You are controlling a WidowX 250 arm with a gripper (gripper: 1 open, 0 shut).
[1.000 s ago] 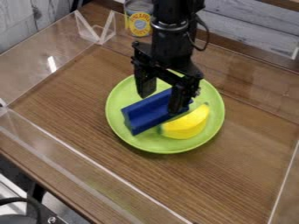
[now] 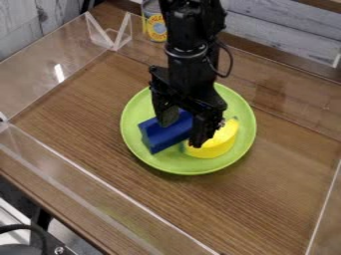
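A round green plate (image 2: 234, 106) lies on the wooden table. On it sit a long blue block (image 2: 163, 133) at the left and a yellow banana-like piece (image 2: 214, 142) at the right. My black gripper (image 2: 186, 122) reaches down from above, open, its fingers low over the blue block and partly hiding it. Whether it touches the block cannot be told.
Bare tabletop (image 2: 90, 139) surrounds the plate, with free room at left, right and front. A can with a yellow label (image 2: 156, 28) stands at the back. A dark cable shows at the lower left, off the table.
The gripper has shifted slightly and now sits lower over the plate, covering more of the blue block's top. The plate and yellow piece look unmoved.
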